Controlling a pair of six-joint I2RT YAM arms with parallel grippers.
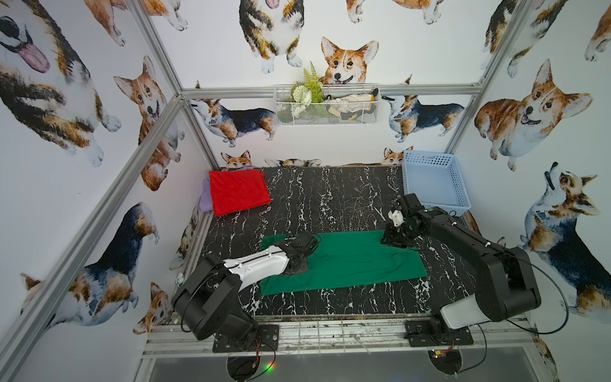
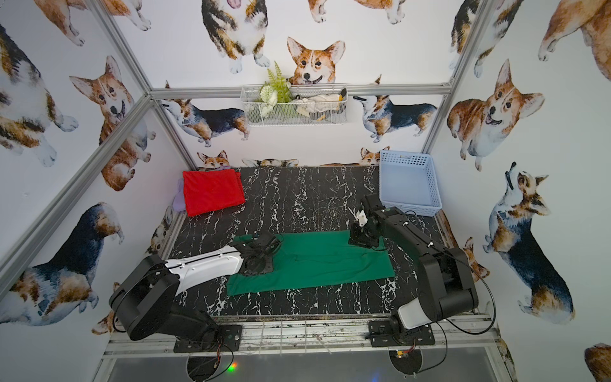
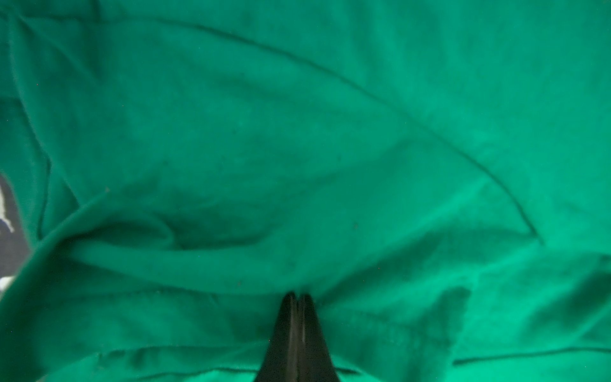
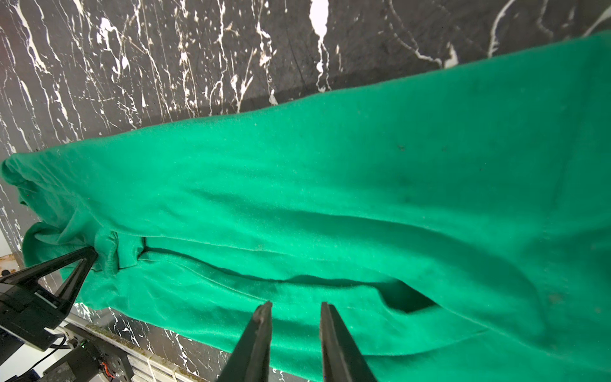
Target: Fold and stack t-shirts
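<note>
A green t-shirt (image 1: 343, 258) lies as a long folded strip across the front half of the table. Over its left end, my left gripper is shut, its tips down against wrinkled green cloth; whether any fold is pinched between them cannot be made out. My right gripper is above the shirt's right part, its fingers apart with only cloth visible below the gap. Layered edges and a small opening between folds show under it. A red folded shirt (image 1: 239, 191) rests at the back left, with a purple cloth (image 1: 205, 196) peeking out beside it.
A light blue basket (image 1: 435, 181) stands empty at the back right, near the right arm. A wire rack (image 1: 326, 113) with a plant hangs on the back wall. The dark marbled table (image 1: 331, 197) is otherwise bare behind the shirt.
</note>
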